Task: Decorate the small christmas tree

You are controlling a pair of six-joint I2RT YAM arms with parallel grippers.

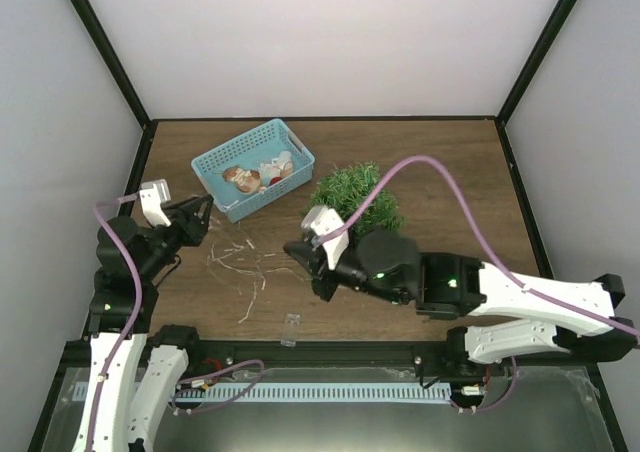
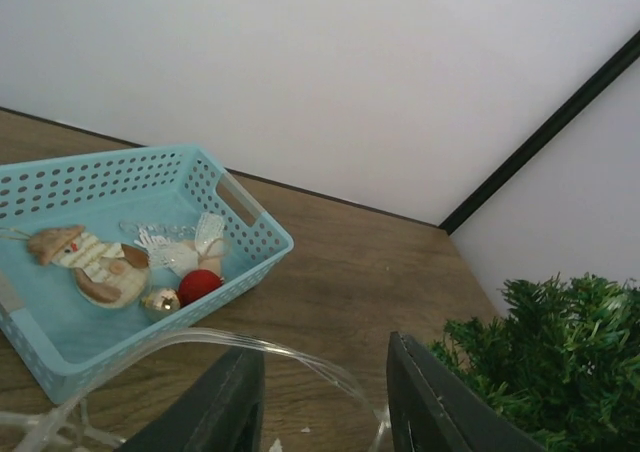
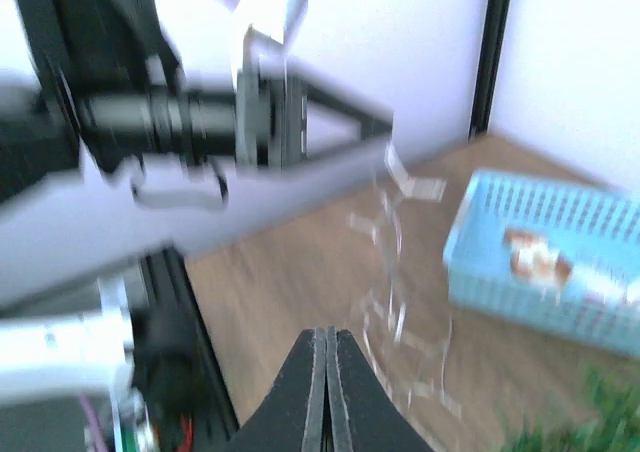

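Observation:
The small green tree [image 1: 355, 192] stands right of centre, partly behind the right arm in the top view. A clear stringy strand [image 2: 300, 362] crosses between the fingers of my left gripper, which stands open at the table's left. Loose strands [image 1: 245, 272] also lie on the wood. My right gripper is raised over the table near the tree, shut, with nothing showing between its fingers. The right wrist view is blurred.
A blue basket [image 1: 212, 160] at the back holds a figure ornament [image 2: 110, 282], a red ball [image 2: 200, 284], a gold ball [image 2: 160, 302] and lacy pieces. The back right of the table is clear.

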